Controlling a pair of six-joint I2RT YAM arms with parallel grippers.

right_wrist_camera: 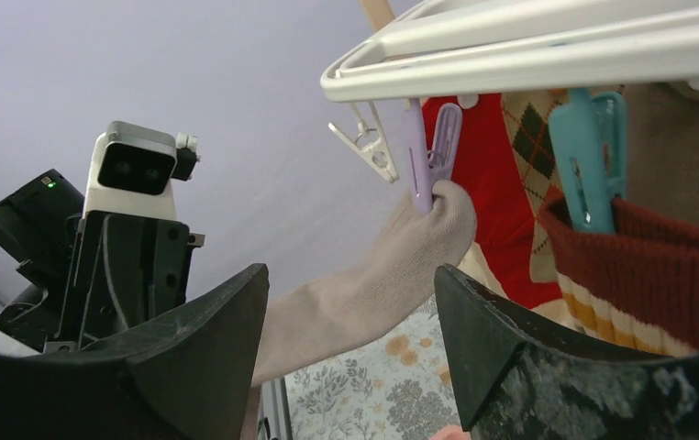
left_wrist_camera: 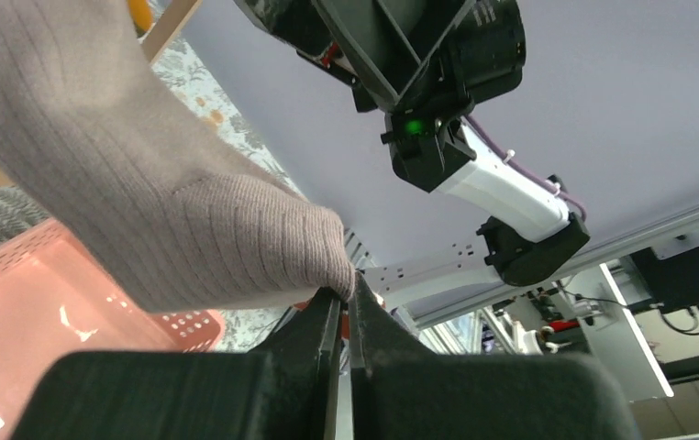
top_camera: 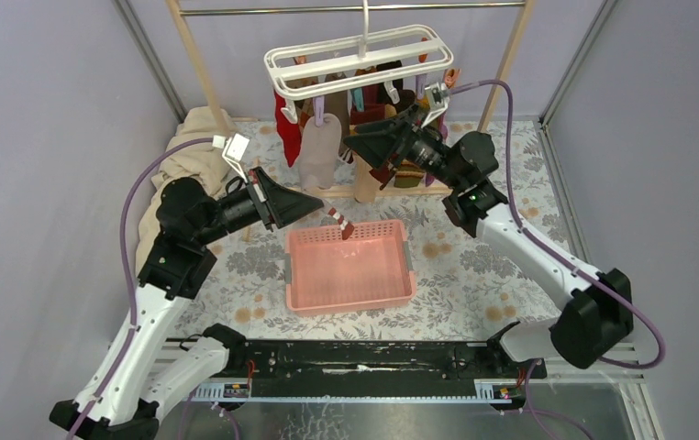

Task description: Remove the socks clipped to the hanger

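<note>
A white clip hanger point(top_camera: 357, 55) carries socks on coloured clips. A beige sock point(right_wrist_camera: 392, 275) hangs from a lilac clip point(right_wrist_camera: 416, 156), its lower part drawn toward my left gripper, which is shut on it. A striped sock end shows beside that gripper in the top view. My right gripper faces the hanger, its fingers apart with nothing visible between them. Beside the beige sock are a red sock point(right_wrist_camera: 502, 220) and a dark red striped sock point(right_wrist_camera: 630, 275) on a teal clip point(right_wrist_camera: 580, 156).
A pink basket point(top_camera: 350, 275) lies below the hanger. The wooden rack point(top_camera: 508, 64) stands around the hanger, and beige cloth point(top_camera: 181, 174) lies at the left. The floor to the right of the basket is clear.
</note>
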